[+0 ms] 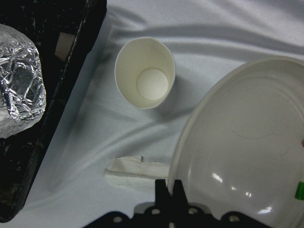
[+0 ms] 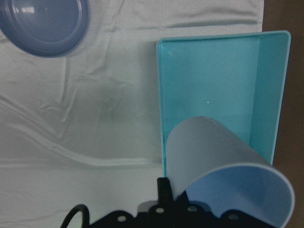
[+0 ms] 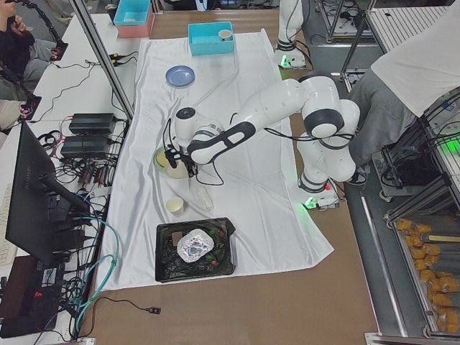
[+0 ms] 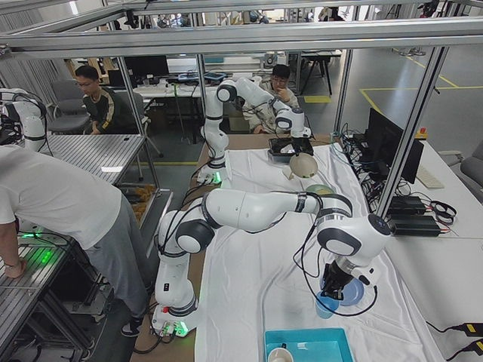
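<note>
My left gripper is shut on the rim of a cream plate [image 1: 237, 142], held over the white cloth near a green plate [image 3: 159, 162]. A white paper cup [image 1: 142, 71] stands beside a black tray [image 1: 66, 95] holding a foil container [image 1: 19, 80]; a pale strip [image 1: 128, 171] lies on the cloth. My right gripper is shut on a blue cup [image 2: 223, 180], tilted on its side and raised above the cloth near a turquoise bin [image 2: 209, 71].
A blue plate [image 2: 42, 23] lies left of the bin, which holds a white cup [image 3: 225, 34]. Cables and monitors line one side. A person bends over the neighbouring bench beside the right side of the table.
</note>
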